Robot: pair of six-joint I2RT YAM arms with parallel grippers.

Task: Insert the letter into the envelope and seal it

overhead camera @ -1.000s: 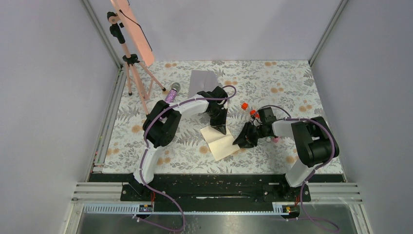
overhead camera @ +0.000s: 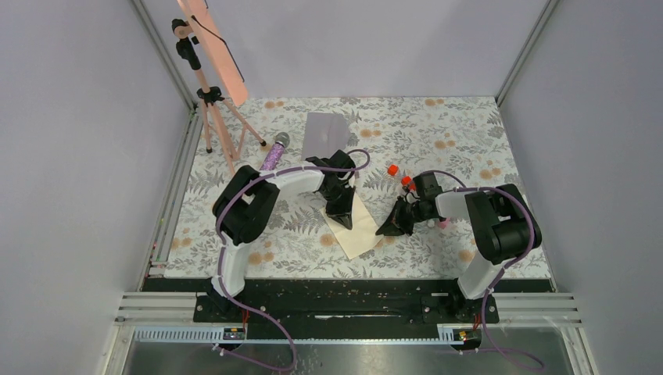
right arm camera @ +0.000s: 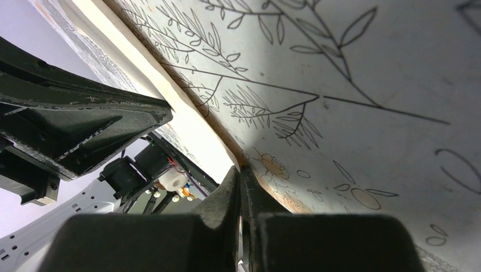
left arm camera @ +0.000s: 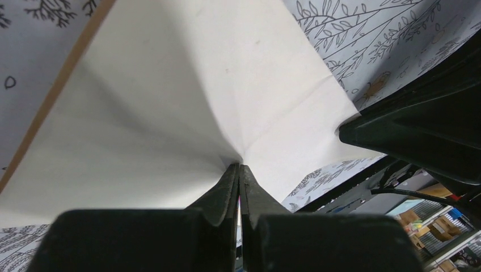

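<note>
The cream envelope lies slantwise on the patterned table between my two arms. No letter can be told apart from it. My left gripper is shut, its tips down on the paper near the middle; in the left wrist view the paper dips in a soft crease toward those tips. At the envelope's right edge stands my right gripper, also shut. The right wrist view shows its fingertips against the pale paper edge, with nothing clearly between them. The left arm covers the envelope's upper part.
Behind the left arm lies a grey sheet. A purple microphone and a wooden easel stand at the back left. Small red blocks sit beyond the right gripper. Bare table shows in front left and back right.
My left gripper has slid toward the front and slightly left over the envelope, and the crease across the paper shows less from above. The right gripper has barely shifted.
</note>
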